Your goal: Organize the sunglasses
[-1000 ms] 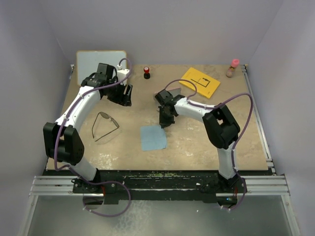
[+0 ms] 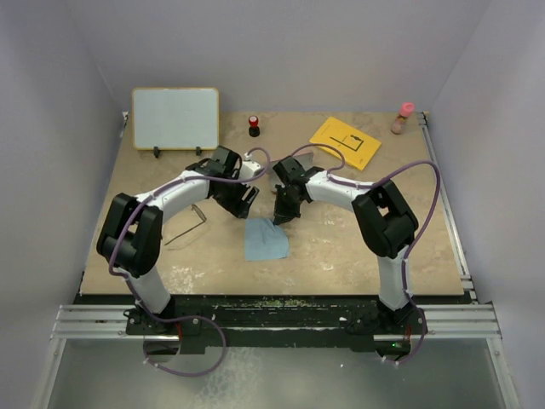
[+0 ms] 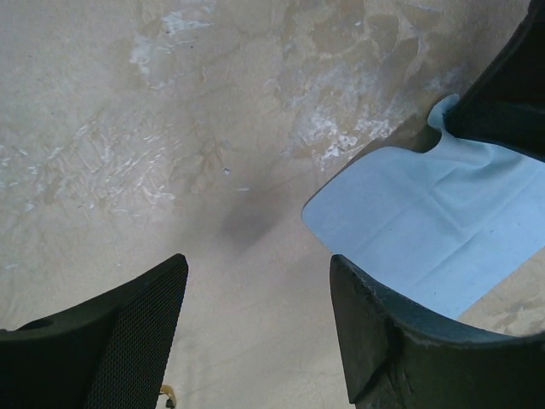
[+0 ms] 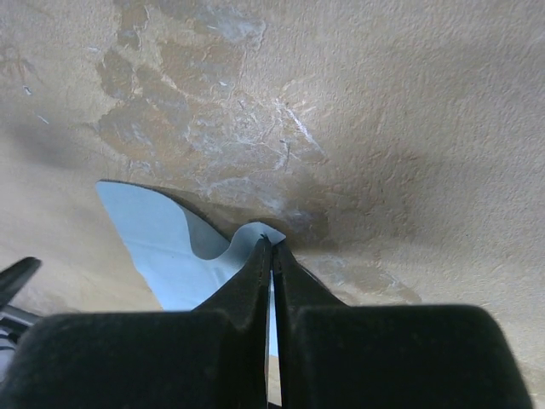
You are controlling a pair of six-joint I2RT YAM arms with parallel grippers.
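A light blue cloth (image 2: 264,243) lies on the table. My right gripper is shut at its upper edge, with a raised fold of cloth at the fingertips. My left gripper stands open above bare table just left of the cloth, nothing between its fingers. The sunglasses (image 2: 196,223) lie left of the cloth, partly hidden under the left arm; a small gold piece shows at the bottom of the left wrist view.
A white board (image 2: 174,115), a red-capped bottle (image 2: 254,126), a yellow card (image 2: 345,141) and a pink bottle (image 2: 402,118) stand along the back. A grey item behind the right gripper is partly hidden. The right side of the table is clear.
My left gripper has come down and right from the back left toward the cloth, the left arm now partly covering the sunglasses from above. The right gripper has shifted only slightly.
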